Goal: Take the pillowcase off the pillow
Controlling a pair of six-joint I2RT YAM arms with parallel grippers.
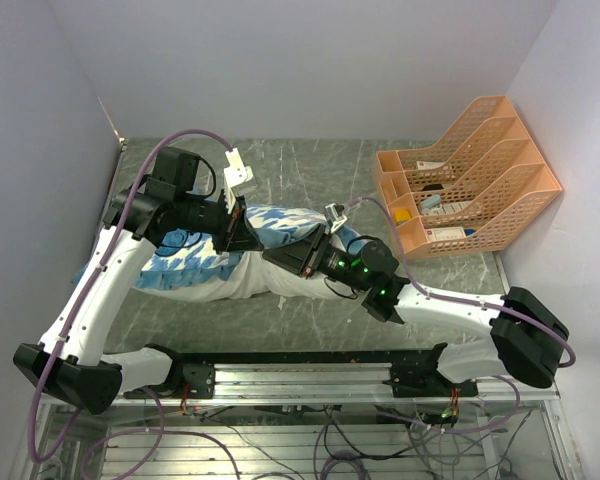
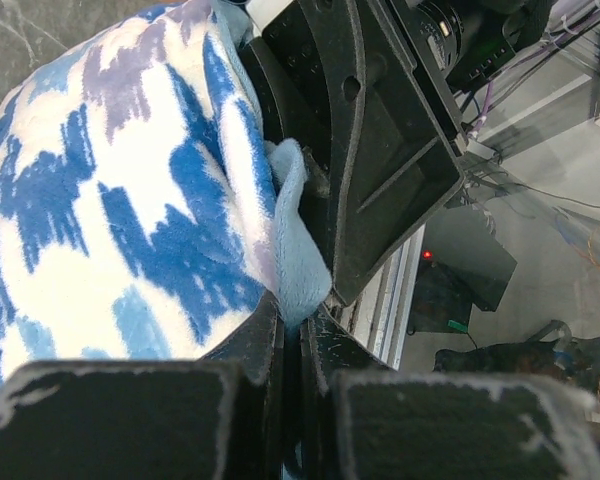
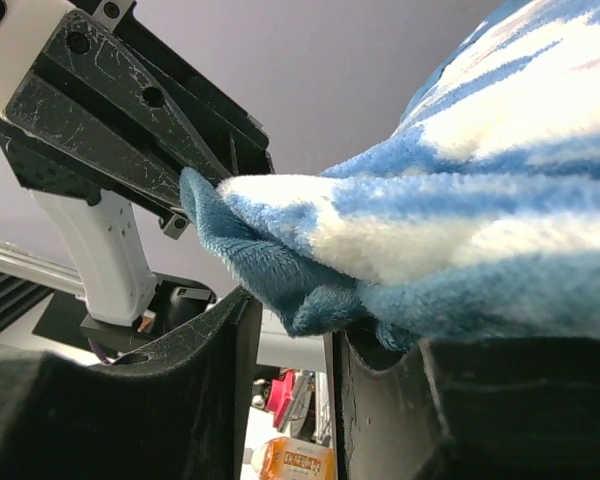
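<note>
The blue-and-white fuzzy pillowcase [image 1: 195,268] lies across the table under both arms, with white fabric [image 1: 225,290], likely the pillow, showing along its near side. My left gripper is shut on the pillowcase's plain blue hem [image 2: 298,240]. Close by on the right, my right gripper has its fingers parted, with a visible gap between them. A fold of the blue hem [image 3: 270,270] passes right at those fingertips; whether they touch it is hard to tell. The arms hide much of the pillow's middle in the top view.
An orange mesh organizer [image 1: 470,185] with several small items stands at the back right. Bare grey table [image 1: 310,165] shows behind the pillow and in front of it. Metal rails [image 1: 300,380] run along the near edge.
</note>
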